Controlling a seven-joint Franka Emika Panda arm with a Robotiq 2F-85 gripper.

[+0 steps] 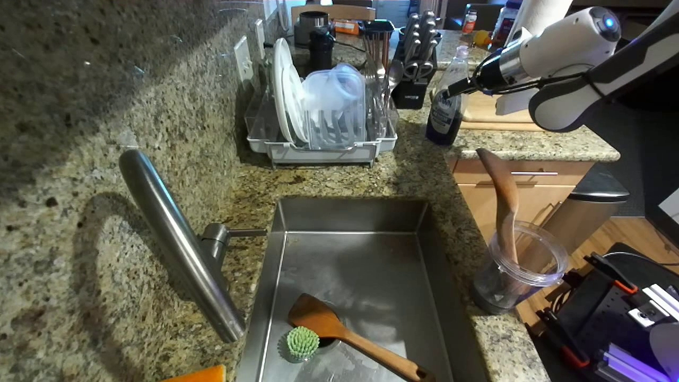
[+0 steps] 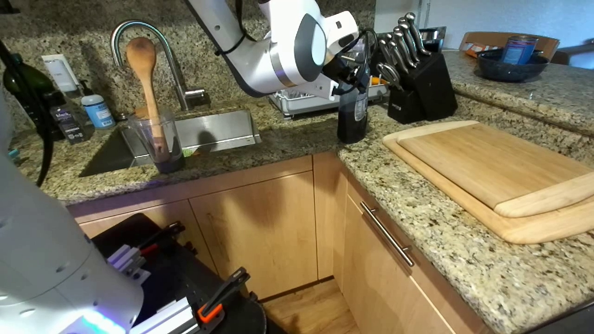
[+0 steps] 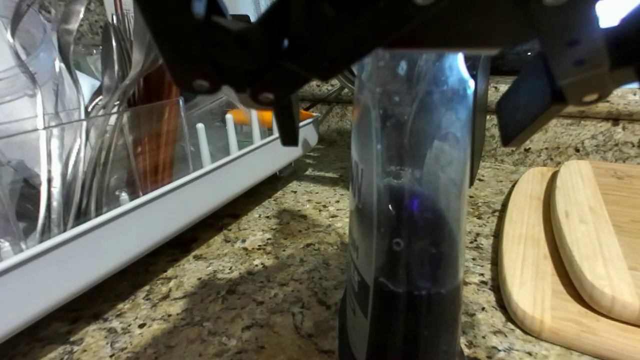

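The dish soap bottle (image 3: 414, 228), clear with dark liquid in its lower part, stands upright on the granite counter. My gripper is open in the wrist view, one finger on either side of the bottle's upper part, with space visible on both sides. In exterior view 1 a dark fingertip (image 1: 456, 88) overlaps the bottle (image 1: 443, 121) just above its label. From the other side, the bottle (image 2: 352, 114) is partly covered by the gripper and its cables.
A dish rack (image 1: 324, 153) with plates and cutlery lies left of the bottle, a knife block (image 2: 420, 86) behind it. Cutting boards (image 2: 501, 167) are stacked to its right. Near the sink (image 1: 356, 267), a clear container (image 1: 519, 274) holds a wooden utensil. A spatula (image 1: 375, 350) and green brush (image 1: 302, 343) lie in the sink.
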